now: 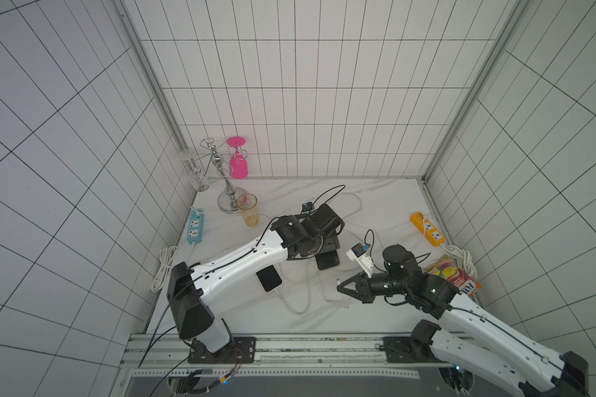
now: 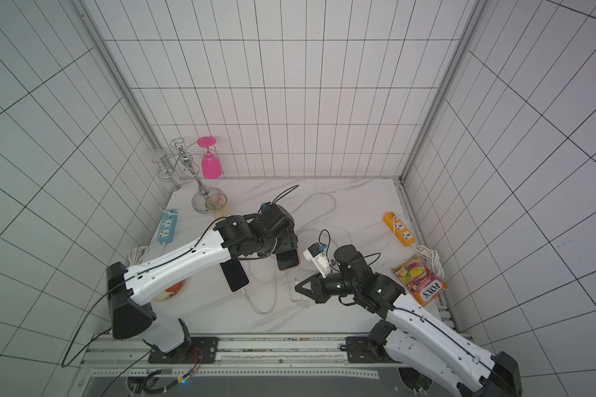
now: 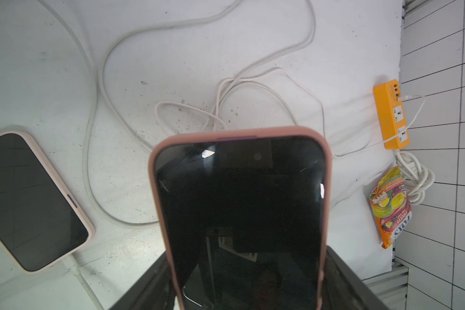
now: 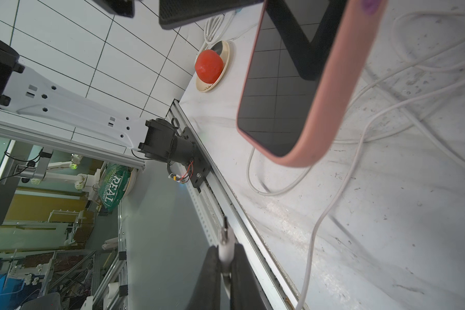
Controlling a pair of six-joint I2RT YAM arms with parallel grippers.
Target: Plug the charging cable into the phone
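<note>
My left gripper is shut on a pink-cased phone [image 3: 242, 201], held raised above the table with its screen up. The same phone [image 4: 279, 82] fills the upper middle of the right wrist view. My right gripper is shut on a white cable plug [image 4: 225, 248], its metal tip pointing up in that view, below and apart from the phone. A second pink-cased phone [image 3: 33, 199] lies on the table with a white cable at one end.
White cables loop over the marble table [image 1: 390, 198]. An orange power strip [image 1: 425, 228] and a snack bag [image 2: 417, 278] are at the right, a blue strip [image 1: 195, 226], glass [image 1: 248, 210] and metal stand [image 1: 230, 198] at the left. A red object [image 4: 209, 66] sits on a plate.
</note>
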